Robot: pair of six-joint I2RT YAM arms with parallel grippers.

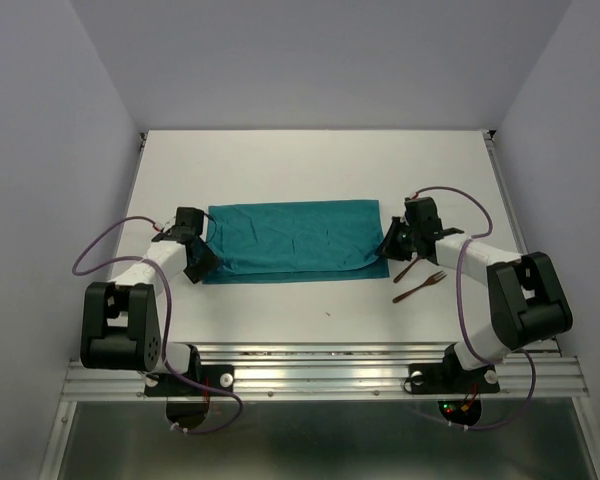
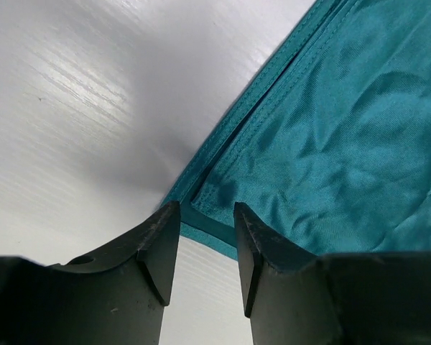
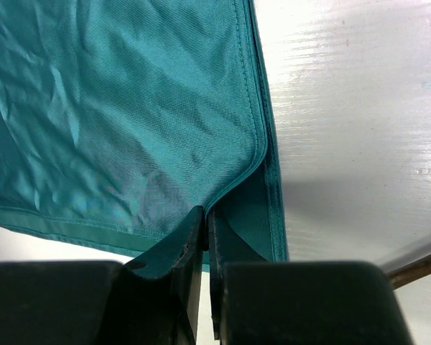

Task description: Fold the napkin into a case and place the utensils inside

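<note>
A teal napkin (image 1: pixel 295 235) lies folded on the white table, its top layer ending slightly short of the lower layer along the near edge. At the near right corner, my right gripper is shut on the napkin, pinching the top layer's corner and lifting it a little. Over the near left corner my left gripper stands open; the top layer's corner lies flat just beyond its fingertips. A wooden fork (image 1: pixel 418 288) lies to the right of the napkin. Beside it is a second brown utensil (image 1: pixel 406 270), its upper part hidden by the right arm.
Bare white table (image 1: pixel 310 165) stretches behind the napkin, and there is clear room in front of it. A brown handle (image 3: pixel 420 269) lies close to the right gripper. Grey walls border the table.
</note>
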